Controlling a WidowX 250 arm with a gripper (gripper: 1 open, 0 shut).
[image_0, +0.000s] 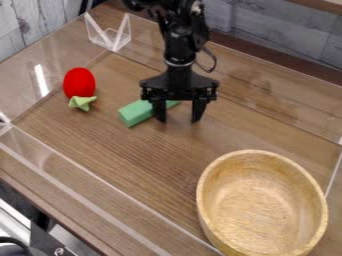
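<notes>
My black gripper (179, 102) hangs over the middle of the wooden table (134, 180). Its fingers are low, just right of a green block (136, 113), and partly over that block's right end. Whether they grip it or are open or shut I cannot tell. A red strawberry-like object (79, 82) with a pale green piece (83, 103) below it lies at the left.
A large tan oval bowl (258, 205) fills the lower right. The table's left edge and a white wall are at the upper left. The table's front middle and right back are clear.
</notes>
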